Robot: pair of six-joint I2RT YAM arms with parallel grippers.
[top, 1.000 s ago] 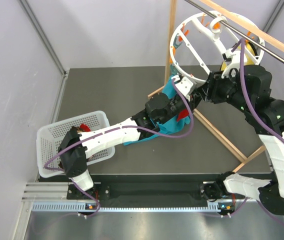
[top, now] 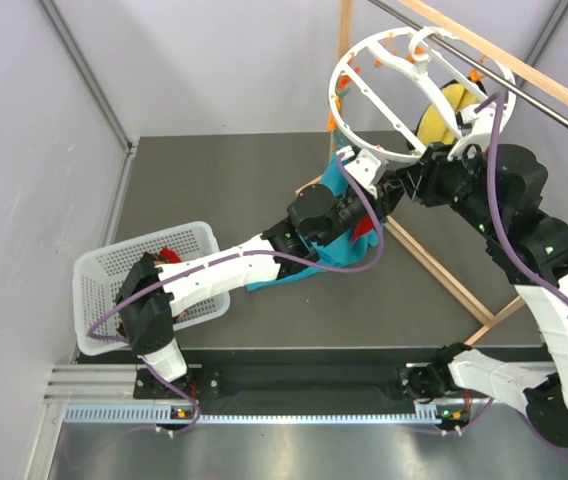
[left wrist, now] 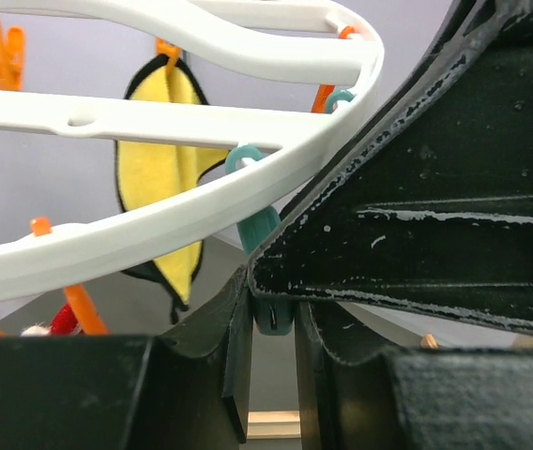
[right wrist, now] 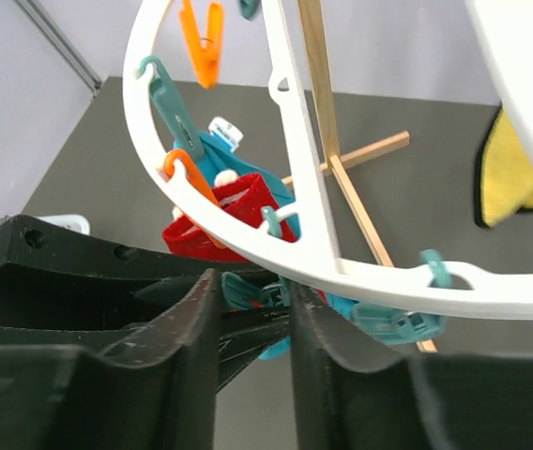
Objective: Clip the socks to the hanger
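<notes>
The white round hanger [top: 384,150] carries coloured clips; a yellow cloth with black edging [left wrist: 154,169] hangs from it. Both grippers meet at its near rim. In the left wrist view my left gripper is shut on a teal clip [left wrist: 257,225], the other gripper's black body covering part of it. In the right wrist view my right gripper has its fingertips at a small teal clip under the rim; how far they stand apart is unclear. Red and light-blue socks [right wrist: 224,211] show beyond, partly hidden by the left gripper.
A white basket [top: 99,290] with items stands at the left. Wooden bars [top: 434,265] and a metal rod [top: 554,110] frame the hanger. The grey table [top: 194,180] is clear at the back left.
The hanger has shifted left in the top view, and my right arm has moved slightly down and right. The left arm has barely moved.
</notes>
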